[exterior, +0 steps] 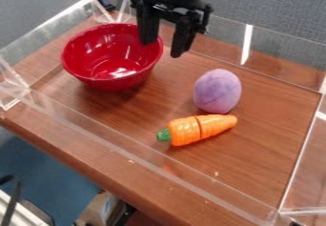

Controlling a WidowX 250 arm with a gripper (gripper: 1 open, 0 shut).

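My black gripper (165,35) hangs open at the top centre, its two fingers apart with nothing visible between them, just above the right rim of a red bowl (107,66). A purple egg-shaped object (216,91) stands on the wooden table to the right of the bowl. An orange toy carrot (201,128) with a green top lies in front of it.
Clear plastic walls border the wooden table (128,154). The table is bare at the front left and at the right. A grey padded wall rises behind.
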